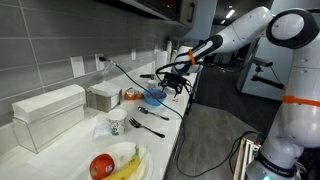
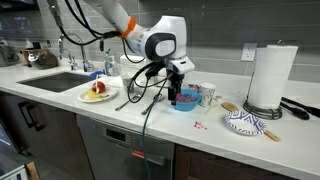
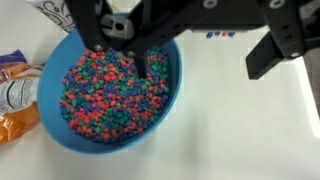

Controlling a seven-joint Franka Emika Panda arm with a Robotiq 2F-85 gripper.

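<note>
A blue bowl [image 3: 172,75] full of small red, green and blue pieces [image 3: 112,100] takes up the left of the wrist view. It also shows on the counter in exterior view 1, as a blue bowl [image 1: 154,98], and in exterior view 2, as a blue bowl [image 2: 188,105]. My gripper is open, its black fingers wide apart with bare white counter between them. One finger overlaps the bowl in the wrist view; the other is over the counter to the right. A few small coloured bits [image 3: 221,34] lie loose outside the bowl.
Beside the bowl are an orange packet [image 3: 17,95] and a patterned cup [image 2: 208,92]. A patterned plate [image 2: 246,123] and a paper towel roll [image 2: 272,76] stand farther right. A fork, a spoon, a patterned white cup [image 1: 117,122] and a fruit plate [image 1: 122,152] occupy the nearer counter in exterior view 1.
</note>
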